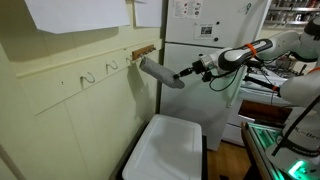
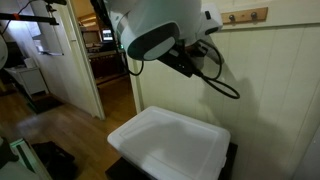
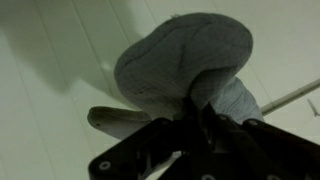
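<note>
A grey quilted oven mitt (image 1: 163, 72) hangs in the air in front of the cream panelled wall, tilted. My gripper (image 1: 181, 75) is shut on its right-hand end. In the wrist view the mitt (image 3: 185, 60) spreads out beyond my gripper, its rounded hand part pointing away and the thumb (image 3: 118, 121) sticking out to the left. The fingertips are dark and partly lost against the cloth. The arm (image 2: 155, 35) fills the upper middle of the second exterior view, and the mitt cannot be made out there.
A wooden rack with pegs (image 1: 143, 52) is fixed to the wall close above the mitt; metal hooks (image 1: 87, 78) run along the wall to its left. Below stands a white-lidded bin (image 1: 165, 150), its top clear. The white refrigerator (image 1: 190, 100) rises behind.
</note>
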